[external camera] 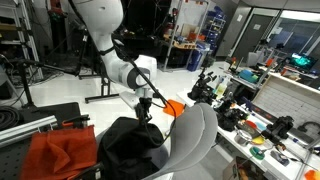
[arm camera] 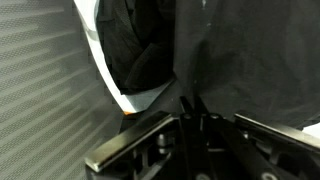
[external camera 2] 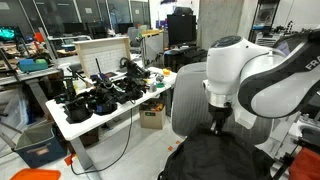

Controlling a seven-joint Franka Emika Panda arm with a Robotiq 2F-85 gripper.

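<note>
A black cloth (external camera: 128, 143) lies heaped over the grey chair-like seat, with a peak rising towards my gripper (external camera: 146, 108). In exterior view 2 the same cloth (external camera 2: 215, 158) spreads below the gripper (external camera 2: 216, 126). Up close in the wrist view, the fingers (arm camera: 128, 142) stand close together, and a fold of dark cloth (arm camera: 250, 60) runs up to the gap between them. Whether the fold touches either finger is hard to make out. The grey mesh chair back (external camera: 190, 140) stands close beside the gripper.
A red-orange cloth (external camera: 60, 152) lies at the near left. Behind the chair, a white table (external camera 2: 100, 122) carries several black devices. An orange box (external camera 2: 36, 155) rests on the floor. Floor between table and chair is mostly clear.
</note>
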